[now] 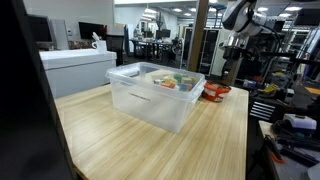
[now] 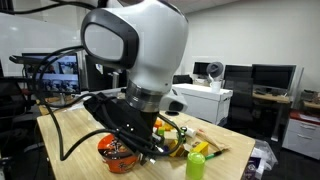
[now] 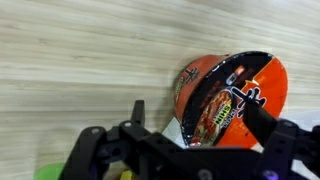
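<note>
An orange and black noodle bowl (image 3: 232,100) with a printed lid lies on the wooden table in the wrist view. My gripper is open above it, one dark fingertip over bare wood left of the bowl and the other overlapping its right side. Nothing is gripped. In exterior view 1 the red bowl (image 1: 215,92) sits at the table's far right, with the arm reaching down over it. The bowl (image 2: 117,154) shows at the lower left in exterior view 2, partly covered by the arm and its cables.
A clear plastic box (image 1: 150,104) with several colourful items stands mid-table. Near the arm are a green cylinder (image 2: 190,165) and some yellow pieces. The table's near side (image 1: 140,145) is free in exterior view 1.
</note>
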